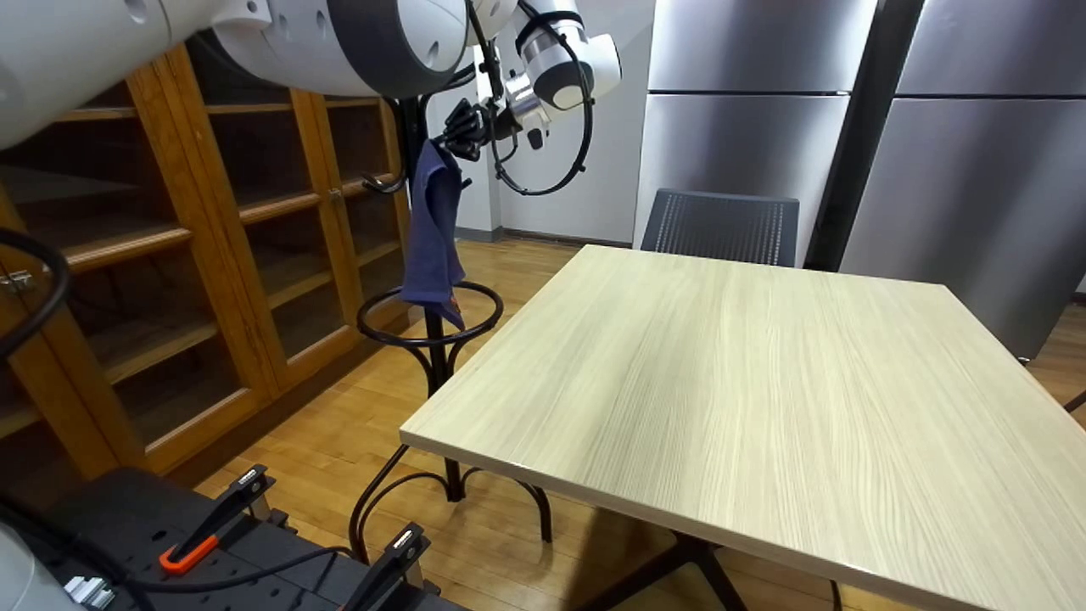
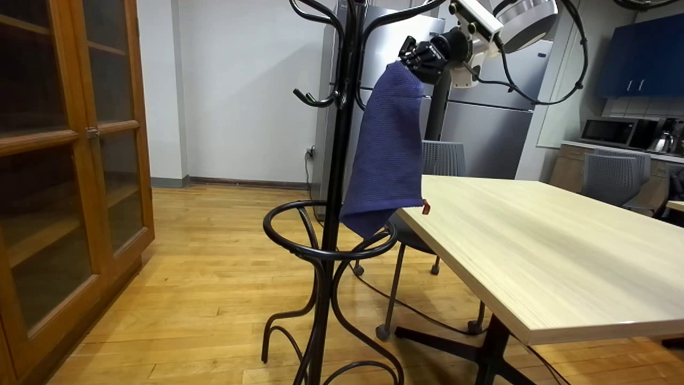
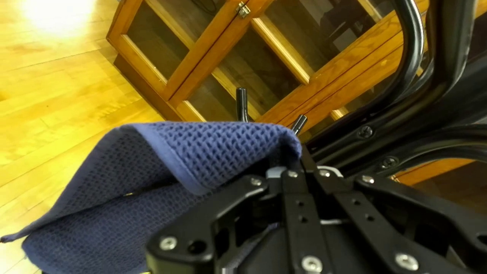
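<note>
A blue woven towel [image 2: 388, 147] hangs down from my gripper [image 2: 410, 56], its top edge pinched between the shut fingers. In the wrist view the towel [image 3: 219, 150] folds over to the left of the gripper, and its lower part drapes away over the floor. The black coat rack [image 2: 343, 128] stands right beside it; in exterior view 1 the towel [image 1: 433, 234] hangs in front of the rack's pole. The towel's lower end overlaps the rack's ring [image 2: 282, 238] in view; whether they touch, I cannot tell.
A bare light wood table [image 1: 774, 407] stands to the right of the rack. Wooden glass-door cabinets [image 1: 244, 204] line the left side. A rack hook [image 2: 314, 97] juts out to the left of the pole. A dark chair [image 1: 723, 226] is behind the table.
</note>
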